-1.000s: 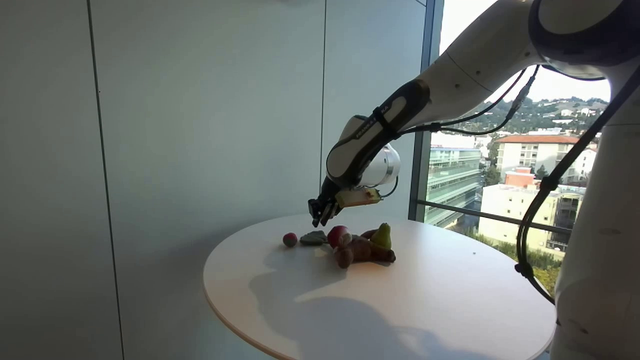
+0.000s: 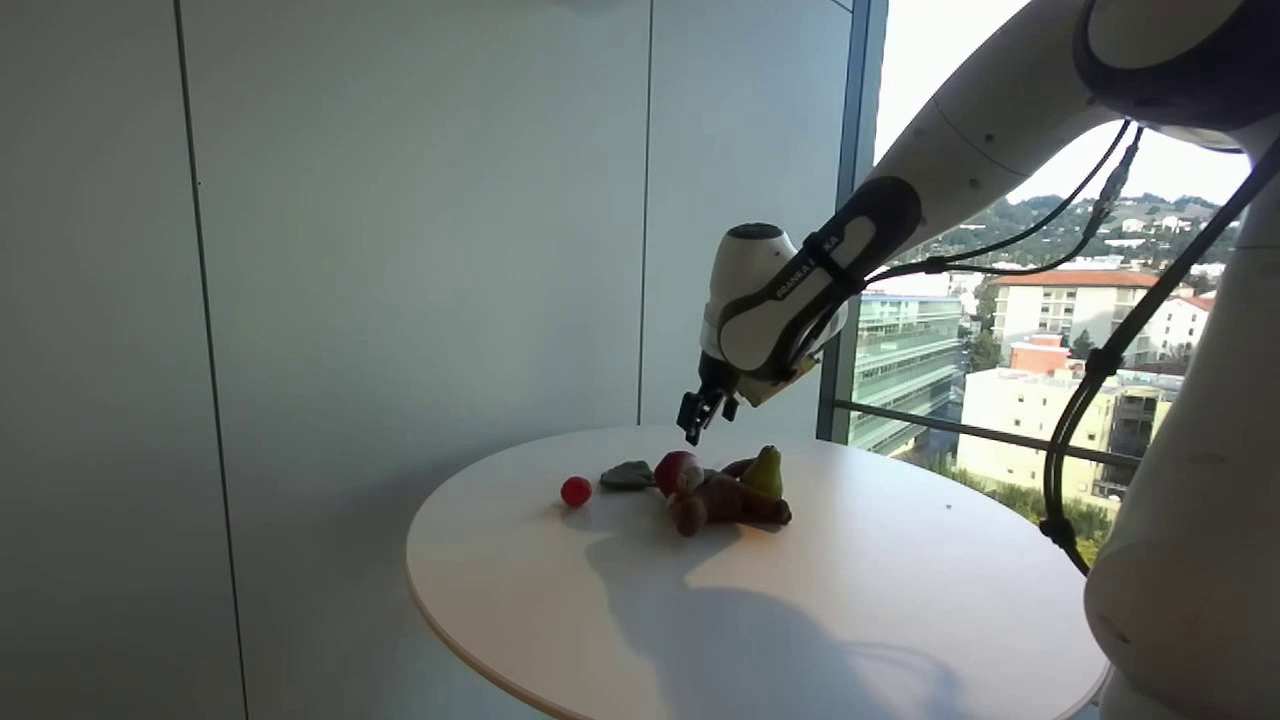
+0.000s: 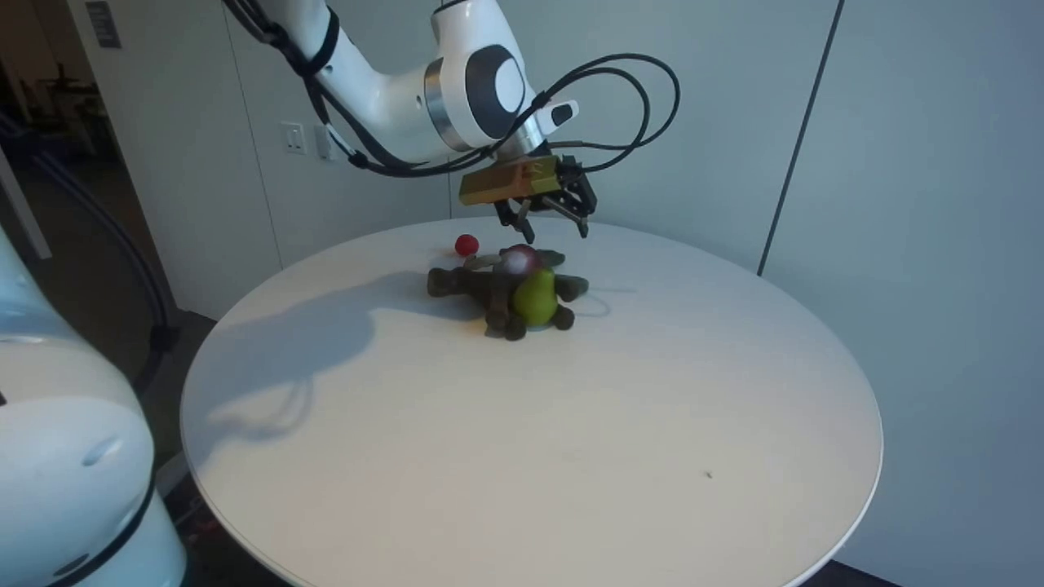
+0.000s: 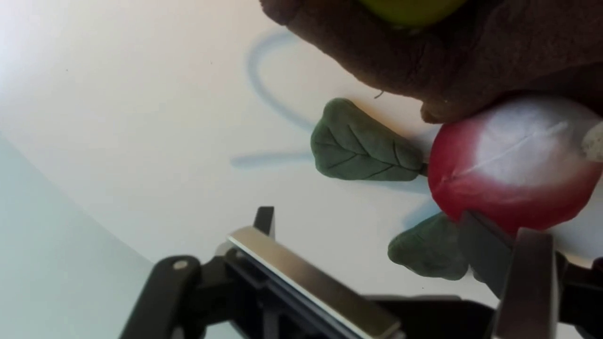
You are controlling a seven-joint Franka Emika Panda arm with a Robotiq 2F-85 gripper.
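My gripper (image 2: pixel 709 428) hangs open above the far part of the round table, nothing between its fingers. In exterior view 2 the open gripper (image 3: pixel 557 235) is just behind the pile of toys. A red and white radish-like toy (image 4: pixel 517 161) with green leaves (image 4: pixel 362 144) lies under the right finger (image 4: pixel 486 248) in the wrist view. Against it rests a brown plush toy (image 3: pixel 475 284), limbs spread. A green pear (image 3: pixel 535 298) leans on the plush. Apart from the pile lies a small red ball (image 2: pixel 576 492).
The white round table (image 3: pixel 548 440) is bare across its near and middle parts. A wall (image 2: pixel 420 240) stands close behind its far edge, and a window (image 2: pixel 1020 360) is beside the arm.
The gripper has moved right in exterior view 1 and its wrist has turned. The arm's shadow has shifted right, leaving the red ball brightly lit. The ball sits slightly lower in view; the pile looks unchanged.
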